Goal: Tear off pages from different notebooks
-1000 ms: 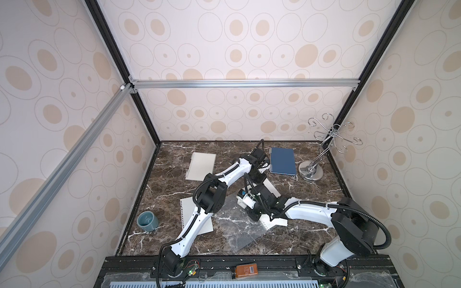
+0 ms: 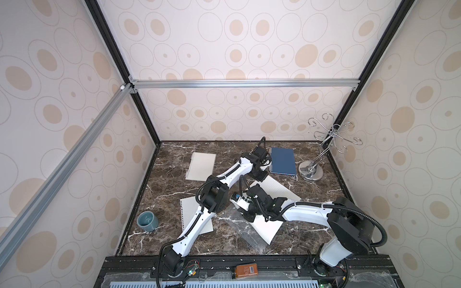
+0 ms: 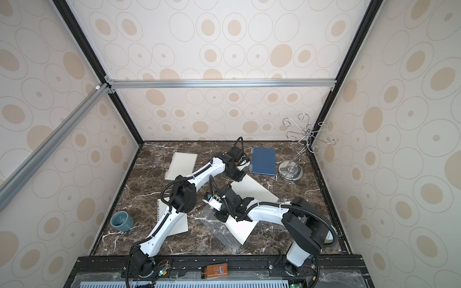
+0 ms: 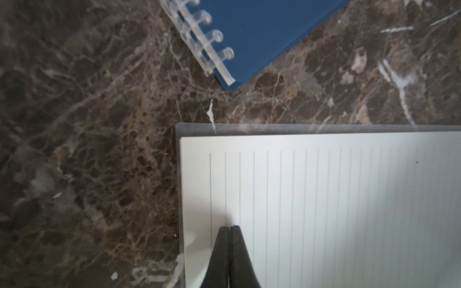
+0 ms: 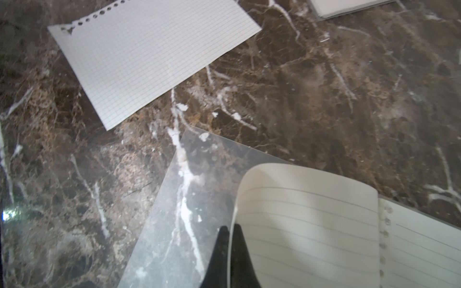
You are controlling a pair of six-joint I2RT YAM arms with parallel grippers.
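An open notebook (image 2: 283, 189) with lined pages and clear cover lies at the centre right of the table. My left gripper is shut, tips on or just over the page near the notebook's far end. My right gripper is shut on the curled edge of a page (image 5: 307, 211), lifted over the clear cover (image 5: 163, 240). A blue ring-bound notebook (image 2: 282, 160) lies behind. A cream notebook (image 2: 201, 165) is at the back left. A loose squared sheet (image 5: 153, 52) with torn holes lies on the left, partly under my left arm.
A blue mug (image 2: 148, 220) stands at the front left. A chrome stand (image 2: 311, 170) is at the back right, beside the blue notebook. The back-left table corner and a strip along the left side are bare.
The white pages have spread out over much of the clear cover since a second ago. My right gripper moved slightly left; the left gripper shifted slightly.
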